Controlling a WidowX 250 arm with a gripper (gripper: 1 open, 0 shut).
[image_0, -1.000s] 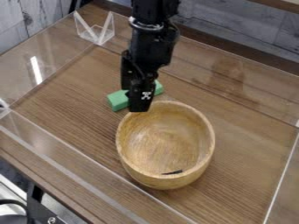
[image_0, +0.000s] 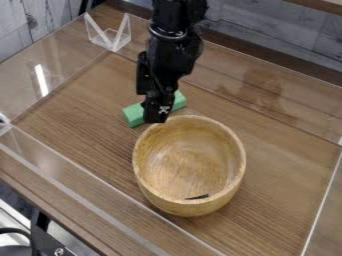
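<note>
My black gripper (image_0: 159, 98) hangs from the top centre, pointing down just above a green object (image_0: 135, 114) that lies on the wooden table behind the bowl. The gripper partly hides the green object. The view is too dark at the fingers to show much detail, though they appear apart. A large round tan bowl (image_0: 187, 136) stands in front, with a small dark thin item (image_0: 197, 197) inside near its front.
The wooden table (image_0: 267, 90) is clear to the right and left. A clear wire-like or plastic object (image_0: 107, 30) is at the back left. A black cable lies at the bottom left corner.
The gripper has shifted slightly left and up, away from the bowl's rim. The green object and bowl look unmoved.
</note>
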